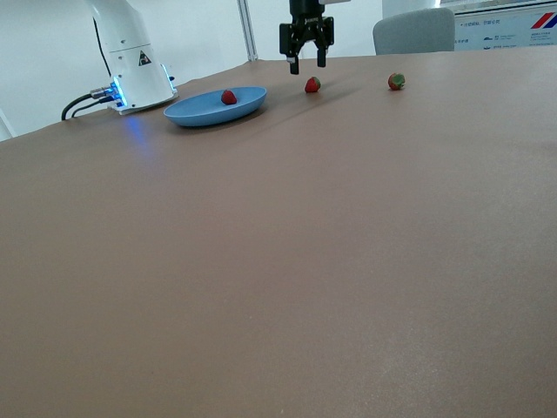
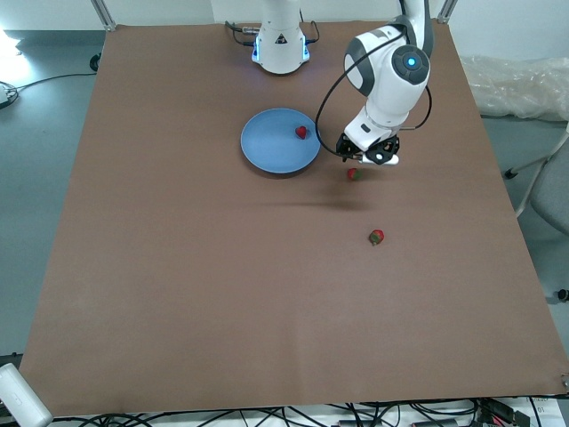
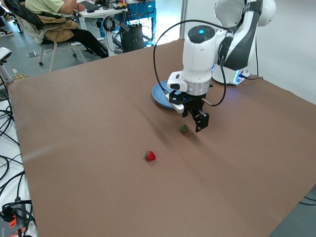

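A round blue plate [image 2: 267, 142] holds one strawberry [image 2: 300, 132]. To its right, a second strawberry [image 2: 353, 173] lies on the brown table [image 2: 222, 285], and a third strawberry [image 2: 376, 237] lies farther toward the front. My black gripper [image 1: 308, 63] hangs just above the second strawberry, fingers apart and nothing between them in the top view; in the right view it [image 3: 196, 121] is plainly visible below the arm's white wrist.
The white base of an arm [image 2: 281, 49] with cables stands at the back, behind the plate. The front and left of the table are clear. A grey chair [image 2: 551, 191] stands beyond the right edge.
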